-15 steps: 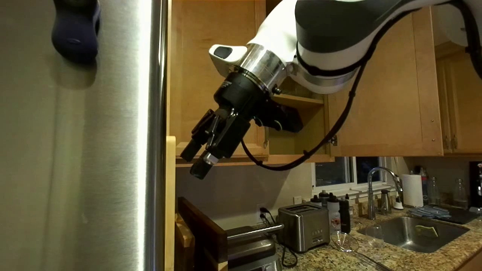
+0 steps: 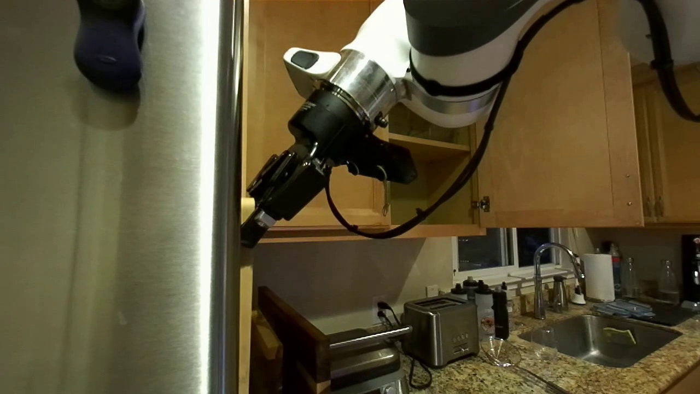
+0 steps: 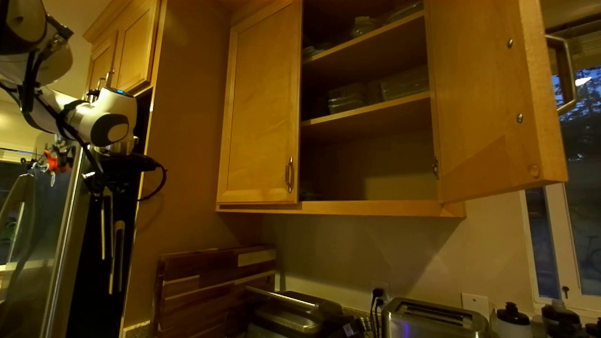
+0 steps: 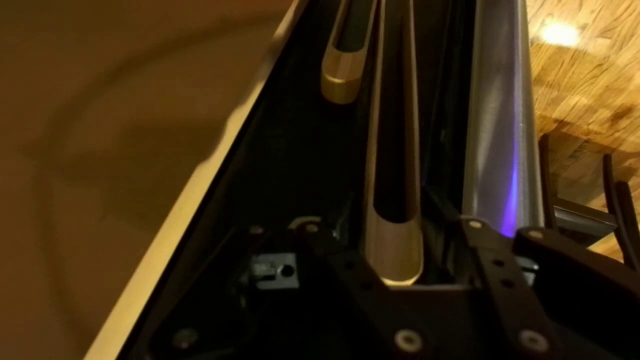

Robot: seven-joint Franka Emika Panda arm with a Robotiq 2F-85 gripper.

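Long, pale, narrow pieces with rounded ends and long hollow middles stand in the dark gap beside the fridge. One long piece (image 4: 393,246) ends between the separated fingers of my gripper in the wrist view; contact with it cannot be made out. A second piece (image 4: 342,78) lies farther up and left. In exterior view 1 my gripper (image 2: 252,226) points down-left at the fridge edge, where a pale upright strip (image 2: 246,209) shows; the fridge partly hides the fingers. Exterior view 2 shows the gripper (image 3: 100,188) dark against the gap, above several pale strips (image 3: 119,248).
The steel fridge door (image 2: 151,197) bounds the gap on one side, a wooden cabinet panel (image 3: 186,141) on the other. The upper cabinet's right door (image 3: 484,101) hangs open. Below stand cutting boards (image 2: 295,335) and a toaster (image 2: 441,331).
My arm has moved left and slightly up in exterior view 1, bringing the gripper from free space to the fridge edge. It now covers part of the pale strip.
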